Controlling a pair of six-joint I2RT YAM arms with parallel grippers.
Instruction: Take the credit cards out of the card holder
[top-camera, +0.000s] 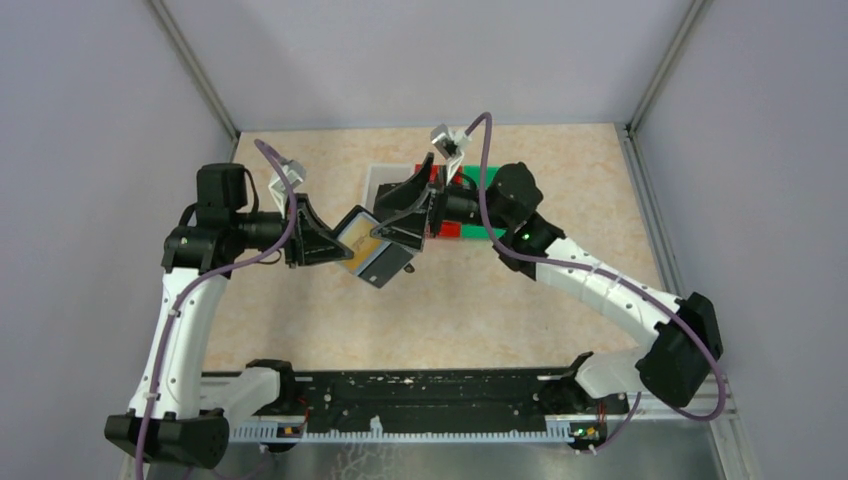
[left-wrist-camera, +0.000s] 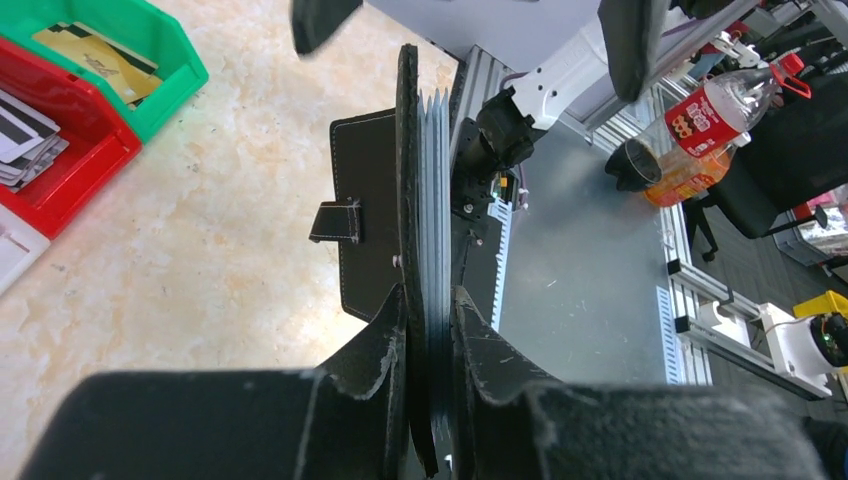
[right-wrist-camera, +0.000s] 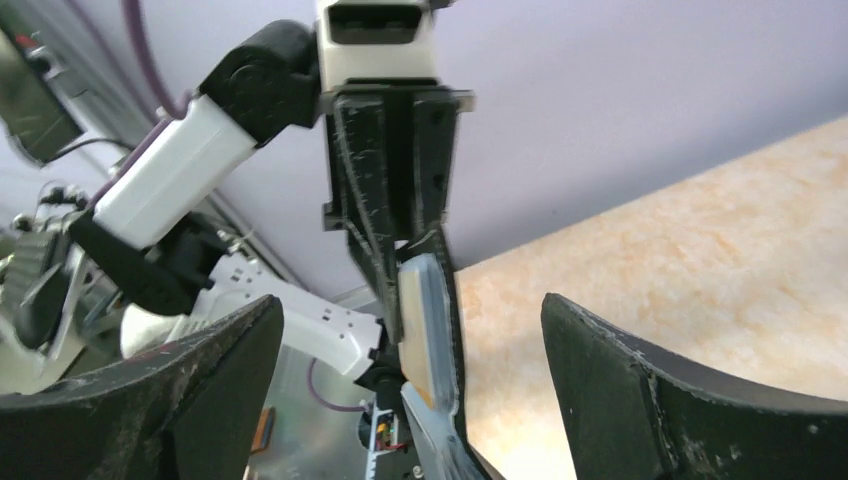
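Observation:
The black card holder (top-camera: 377, 262), with a yellow card and clear sleeves showing, is raised above the table, my left gripper (top-camera: 341, 253) shut on it. In the left wrist view the holder (left-wrist-camera: 365, 205) stands edge-on between that gripper's fingers, its sleeves upright. My right gripper (top-camera: 405, 225) is open just above and right of the holder in the top view. In the right wrist view the holder (right-wrist-camera: 430, 330) lies beyond its spread fingers, with nothing gripped between them.
White, red (left-wrist-camera: 100, 170) and green (left-wrist-camera: 175, 90) bins with cards stand at the back of the table (top-camera: 500, 310). The front and right of the table are clear.

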